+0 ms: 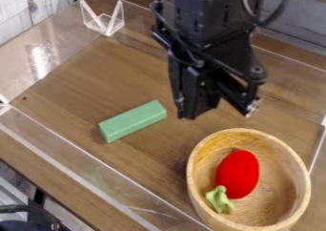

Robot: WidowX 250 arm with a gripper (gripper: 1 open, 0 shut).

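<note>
My dark gripper (214, 107) hangs from the top centre over the wooden board, above and behind the wooden bowl; its fingertips are close together, with nothing seen between them. A pale green block (132, 121) lies on the board left of it. The round wooden bowl (203, 163) at lower right holds a red oval object (238, 173) and a small light green piece (219, 199).
Clear plastic walls (23, 68) edge the wooden board (90, 82) on the left and front. A small clear plastic piece (103, 19) stands at the upper left. The board's back-left area is bare.
</note>
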